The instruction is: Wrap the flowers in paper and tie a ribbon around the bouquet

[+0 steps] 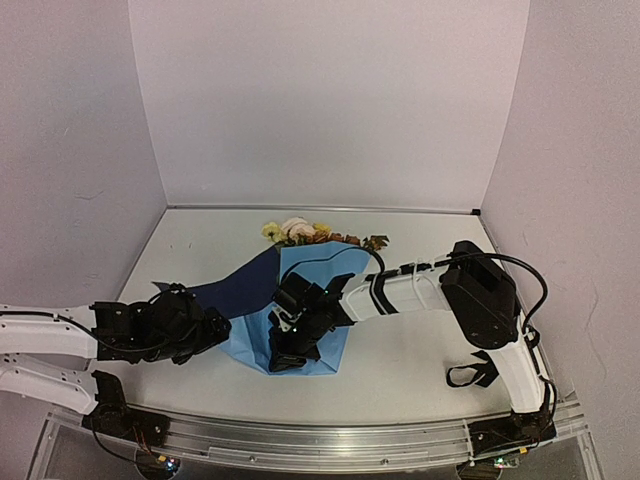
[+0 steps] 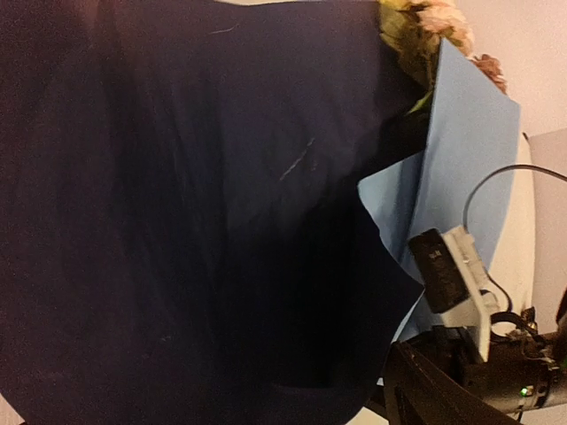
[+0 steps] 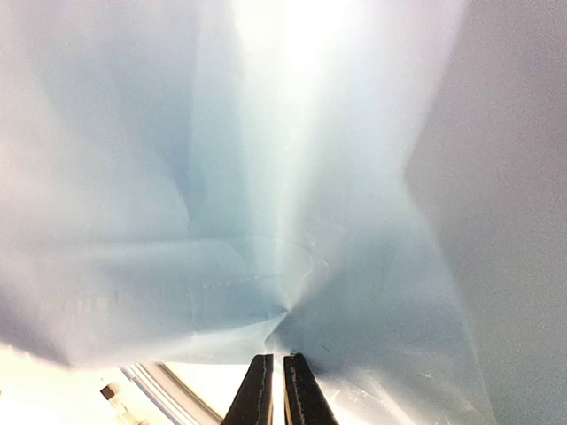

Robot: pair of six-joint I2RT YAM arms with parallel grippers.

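Observation:
The bouquet (image 1: 300, 231) of cream, yellow and reddish-brown flowers lies at the back of the table, its stems hidden by light blue wrapping paper (image 1: 345, 262). A navy sheet (image 1: 243, 287) spreads leftward from the wrap to behind the left gripper (image 1: 222, 328). That same navy sheet (image 2: 221, 177) fills most of the left wrist view and hides one of the left fingers; the other shows at the lower right, set wide, so the gripper is open. At the wrap's near part is my right gripper (image 1: 283, 362). In the right wrist view its fingertips (image 3: 261, 363) are nearly together where the paper's creases converge, pinching the paper.
A black strap (image 1: 480, 372) lies near the right front of the table. The right arm (image 1: 400, 290) reaches across the table's middle to the wrap. Bare table (image 1: 420, 370) shows to the right.

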